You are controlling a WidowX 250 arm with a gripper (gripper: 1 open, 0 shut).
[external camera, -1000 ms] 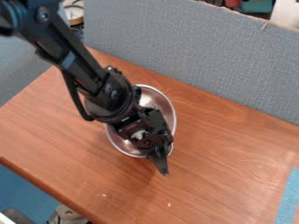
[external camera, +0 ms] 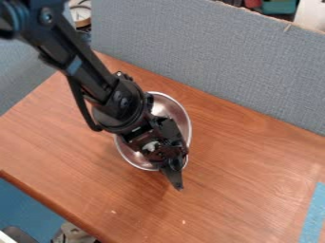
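Observation:
My black gripper hangs over a shiny metal bowl on the wooden table, its fingertips pointing down toward the near side of the bowl, around its lower rim. The gripper looks shut, and I see nothing between its fingers. The arm hides much of the bowl's inside and its left part, so whether anything lies in it cannot be seen.
A grey padded wall runs along the back of the table. A strip of blue tape lies at the right edge. The table is clear to the right and left of the bowl.

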